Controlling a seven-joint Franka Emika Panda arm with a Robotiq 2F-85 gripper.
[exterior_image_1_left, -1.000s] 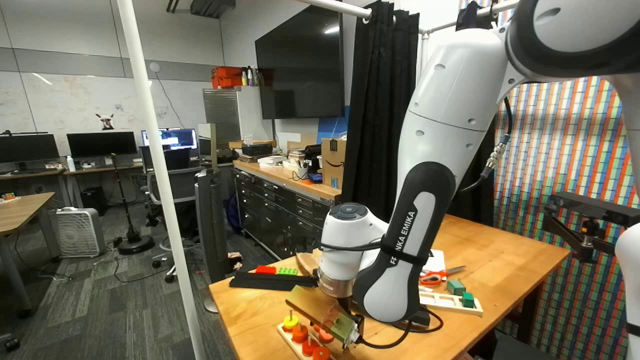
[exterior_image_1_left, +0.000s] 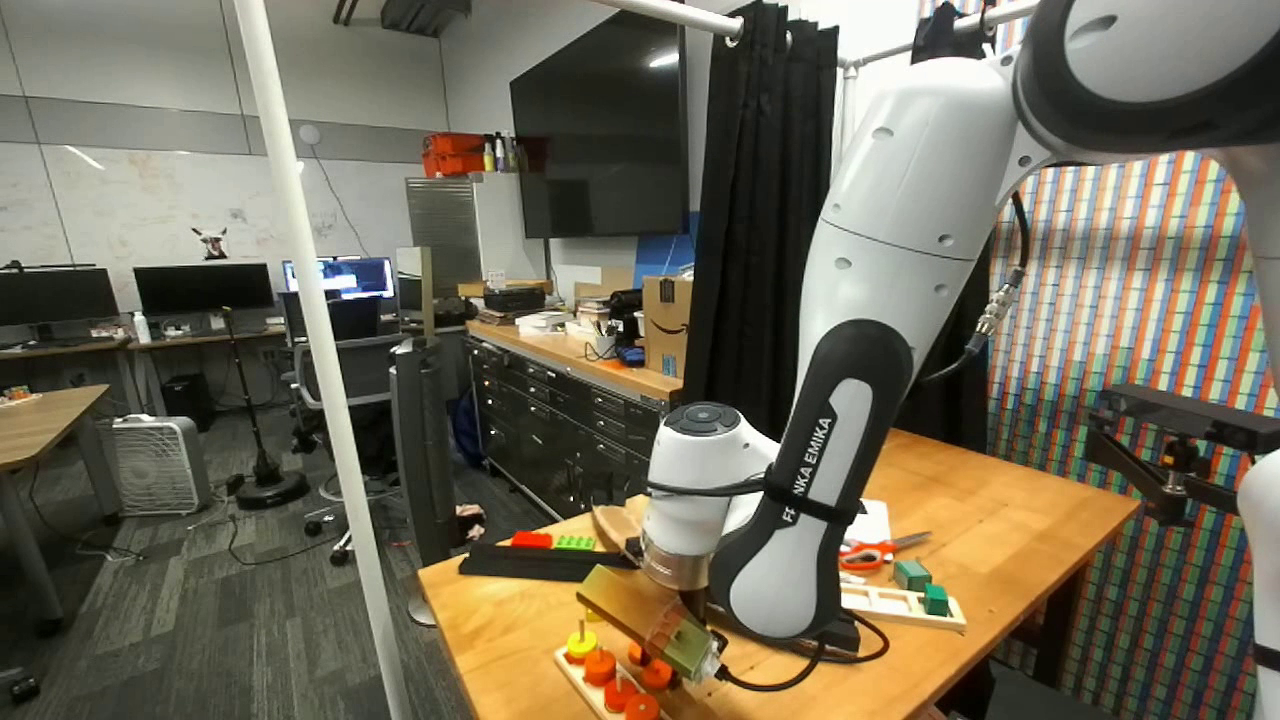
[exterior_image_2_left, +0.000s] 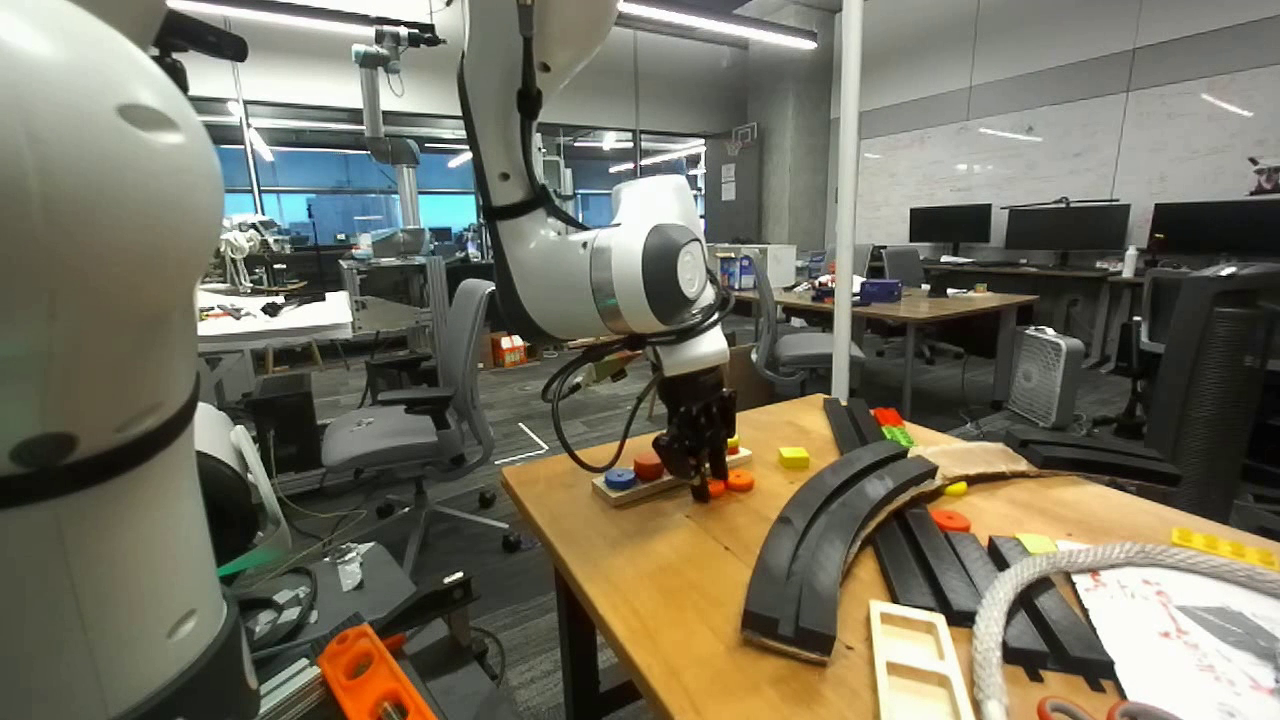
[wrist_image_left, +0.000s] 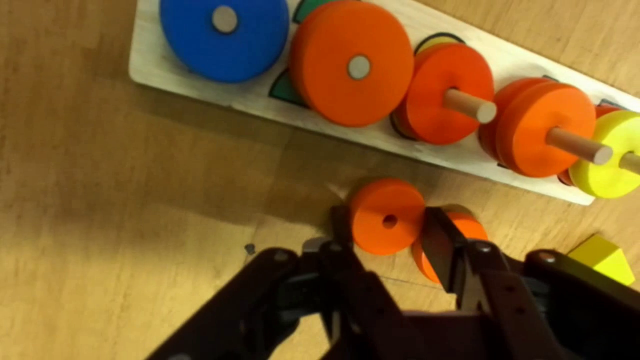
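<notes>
In the wrist view my gripper is shut on an orange disc (wrist_image_left: 384, 231), one finger at each side, the disc's centre hole facing up. A second orange disc (wrist_image_left: 465, 227) lies beside it, partly covered by the right finger. Alongside runs a wooden peg board (wrist_image_left: 252, 107) carrying a blue disc (wrist_image_left: 252, 42), several orange discs (wrist_image_left: 378, 78) and a yellow disc (wrist_image_left: 604, 171) on pegs. Exterior view 2 has my gripper (exterior_image_2_left: 708, 486) low over the table next to the board. Whether the held disc touches the table is hard to tell.
A yellow block (exterior_image_2_left: 793, 457) lies close by. Black curved track pieces (exterior_image_2_left: 810, 564), a rope (exterior_image_2_left: 1020, 588) and a wooden tray (exterior_image_2_left: 918, 660) take up the nearer table. Bare wood (exterior_image_2_left: 660, 576) lies in front of the gripper.
My arm has shifted slightly to the right in exterior view 1. The orange pieces beside the board show a little differently around the gripper.
</notes>
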